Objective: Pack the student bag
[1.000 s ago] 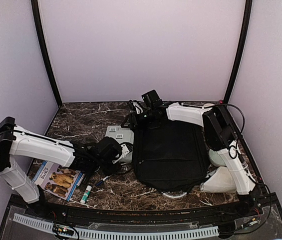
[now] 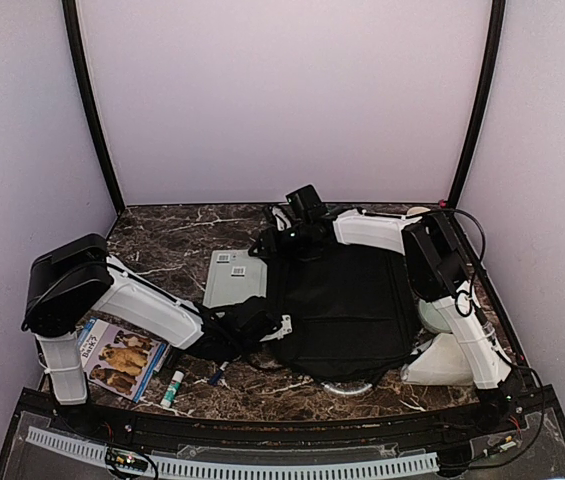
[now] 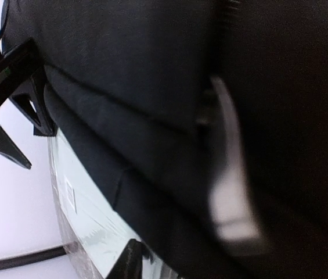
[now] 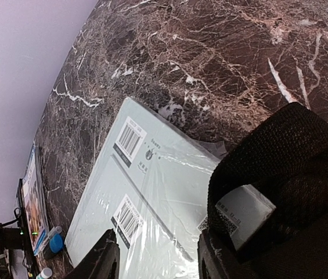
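Note:
The black bag (image 2: pixel 347 305) lies open on the marble table, and its dark fabric (image 3: pixel 134 87) fills most of the left wrist view. Two flat pale plastic-wrapped packs with barcodes, one pack (image 4: pixel 169 165) partly under the other pack (image 4: pixel 129 197), lie by its left side. My left gripper (image 2: pixel 274 348) is over the bag's lower left edge; one fingertip (image 3: pixel 130 261) shows, the other is lost against dark cloth. At the bag's upper left corner is my right gripper. Its fingers stand apart over the packs beside a black strap (image 4: pixel 274 145); whether they grip something is unclear.
A picture book (image 2: pixel 117 357), a glue stick (image 2: pixel 172 388) and a blue pen (image 2: pixel 218 373) lie at the front left. A pale round dish (image 2: pixel 432 316) and a white pouch (image 2: pixel 440 362) are right of the bag. Table behind the packs is clear.
My left arm has moved right and slightly toward the front, from beside the packs to the bag's lower left edge. The right arm has barely moved.

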